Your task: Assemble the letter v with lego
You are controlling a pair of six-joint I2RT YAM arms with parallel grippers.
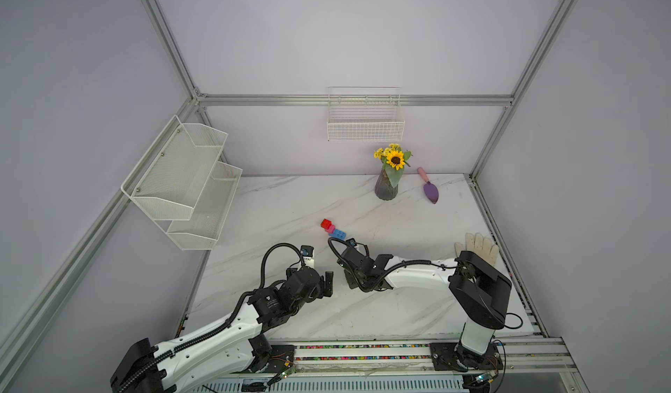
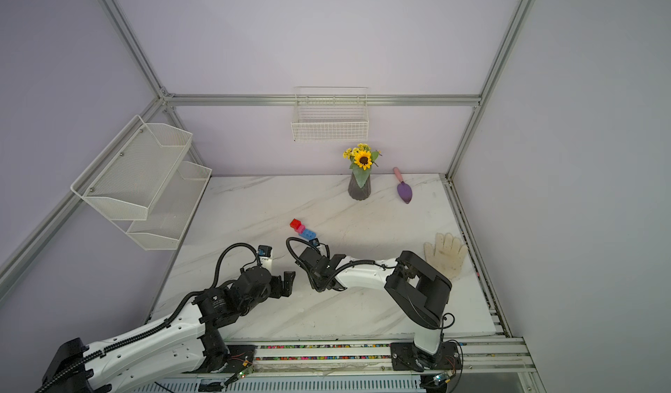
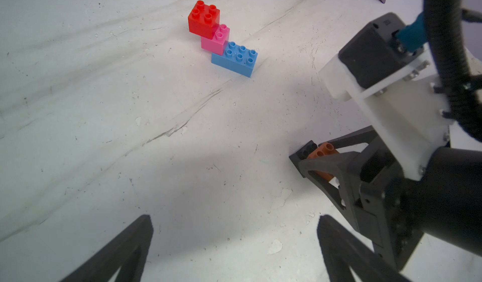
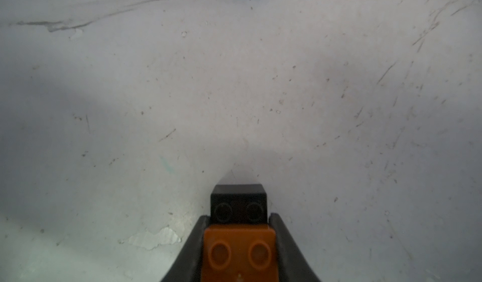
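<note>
In the left wrist view, a stepped run of bricks lies on the table: red [image 3: 203, 23] highest, then pink [image 3: 216, 42], then blue [image 3: 233, 60] at the lower end. My right gripper is shut on an orange brick [image 4: 240, 262]. Against that brick's far side is a black brick [image 4: 238, 204] with two studs showing; how the two join is hidden. This pair is apart from the blue brick, nearer the table's front. My left gripper is open, nothing between its fingers, left of the right gripper.
A flower vase [image 1: 385, 185] and a purple trowel [image 1: 430, 191] stand clear at the back right. On the right lies a glove [image 1: 482, 247], partly behind the right arm. The table's left side is free. Both grippers are close together.
</note>
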